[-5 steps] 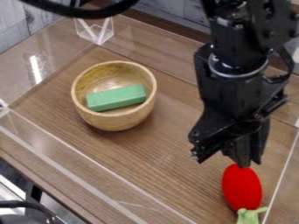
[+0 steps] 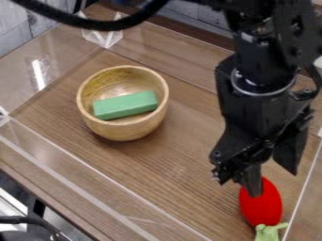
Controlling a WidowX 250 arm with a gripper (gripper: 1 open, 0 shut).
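The black gripper (image 2: 236, 168) reaches down from the upper right, its tips just above a red, rounded object (image 2: 262, 201) with a pale green top (image 2: 266, 232) at the lower right. Whether anything is between the fingers is hidden. On the left, a wooden bowl (image 2: 101, 130) holds a green block (image 2: 124, 104).
The wooden table (image 2: 113, 179) has free room below and right of the bowl. Cables cross the top and bottom left edges, and a clear plastic piece (image 2: 101, 36) sits near the back left.
Compared with about a second ago, the gripper is lower and nearer the red object. The bowl, block and red object look unmoved.
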